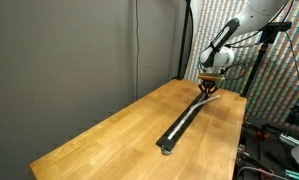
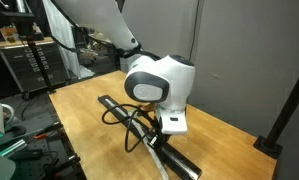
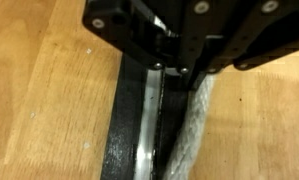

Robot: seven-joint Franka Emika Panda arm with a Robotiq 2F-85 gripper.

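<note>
A long black channel (image 1: 179,132) lies on the wooden table, with a shiny silver line along it in the wrist view. A pale grey, rope-like strip (image 3: 189,138) runs beside the silver line and up to my gripper. The fingers are shut on the strip, though the arm's dark parts hide most of the grip. From exterior view 2, my gripper (image 2: 154,140) stands low over the channel (image 2: 179,160), and the strip (image 2: 149,152) slants away from it toward the near edge. The strip's far part lies along the channel.
The wooden table (image 1: 99,130) is largely clear to the left of the channel. A dark rail (image 2: 269,143) stands at the table's edge, and a dark cable (image 2: 114,112) loops from the arm.
</note>
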